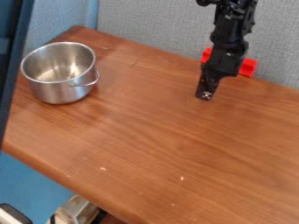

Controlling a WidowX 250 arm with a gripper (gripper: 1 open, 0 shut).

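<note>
My black gripper (205,91) points down at the wooden table near its back edge, its tip low over the surface and shut, with nothing visible between its fingers. A red object (246,68) lies behind it against the back wall, partly hidden by the arm. A steel pot (52,83) with a side handle stands at the back left of the table, well apart from the gripper.
The table (152,166) is bare across the middle and front. A grey padded wall (146,26) runs along the back, and a dark frame cuts into the view at the far left.
</note>
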